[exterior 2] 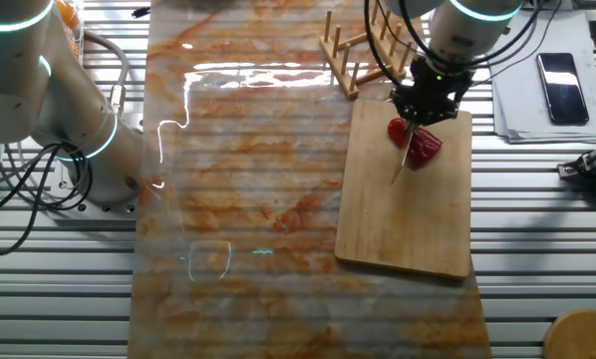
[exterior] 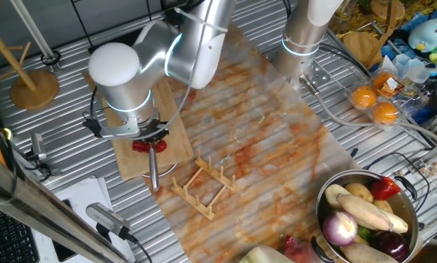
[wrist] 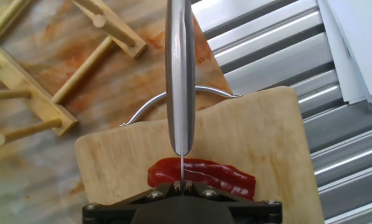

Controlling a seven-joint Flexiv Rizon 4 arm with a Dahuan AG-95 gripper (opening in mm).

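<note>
A knife (wrist: 181, 81) is held by my gripper, which is shut on it. In the wrist view the metal handle points away from the fingers, and the thin blade shows edge-on over a red pepper (wrist: 226, 179). The pepper lies on the wooden cutting board (wrist: 260, 130), partly hidden by knife and gripper. Whether the blade touches or has entered the pepper I cannot tell. From the second exterior view, the gripper (exterior 2: 425, 100) is low over one end of the board (exterior 2: 398, 229), with the pepper (exterior 2: 423, 150) close by the knife.
Beside the board stands a wooden peg rack (exterior: 204, 188). A metal pot (exterior: 324, 212) of vegetables is at the lower right. A phone (exterior 2: 562, 88) lies on papers past the board. Much of the marbled sheet (exterior 2: 248, 199) is clear.
</note>
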